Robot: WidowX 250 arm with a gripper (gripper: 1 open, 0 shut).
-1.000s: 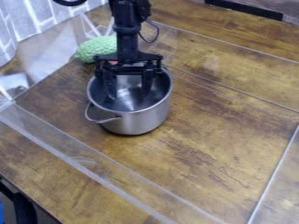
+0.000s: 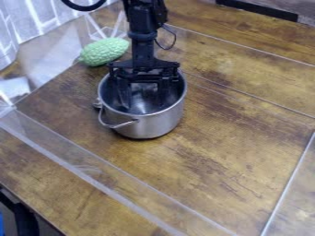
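A steel pot (image 2: 147,122) with a side handle stands on the wooden table (image 2: 222,157) in the camera view. My black gripper (image 2: 142,81) reaches down from the top over the pot's back, its lower part at or inside the rim. Whether it is open or shut, and whether anything is between its fingers, is too dark to tell.
A pale green knobbly object (image 2: 103,51) lies behind the pot to the left. Clear plastic-like strips run along the left and right. The table to the right and front is open.
The pot sits slightly further right than about a second ago, and my gripper has shifted slightly with it.
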